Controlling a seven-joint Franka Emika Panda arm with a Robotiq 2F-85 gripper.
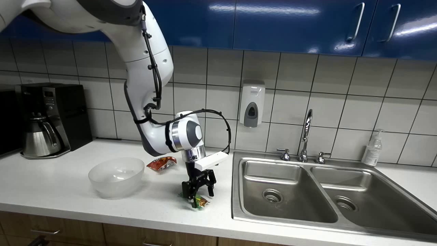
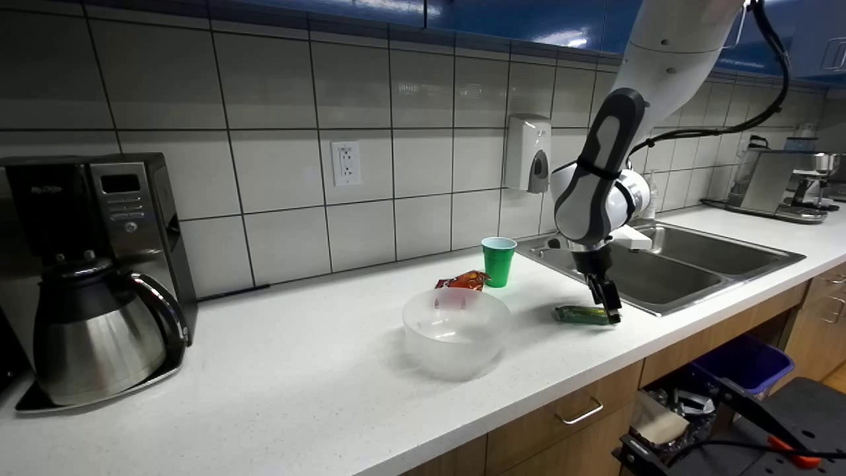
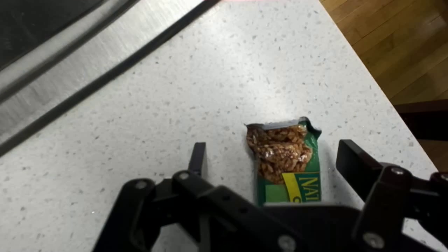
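A green wrapped granola bar lies flat on the counter; the wrist view shows its brown oat picture and part of a yellow label, while its near end is hidden behind the hand. My gripper is open, one finger on either side of the bar, with bare counter visible between each finger and the wrapper. Exterior view 1 has the gripper low over the bar, partly covering it. From the other side, the bar reaches leftward from under the gripper.
A translucent bowl stands left of the bar, with a red packet behind it and a green cup near the wall. The double sink lies to the right. The counter's front edge is close to the bar.
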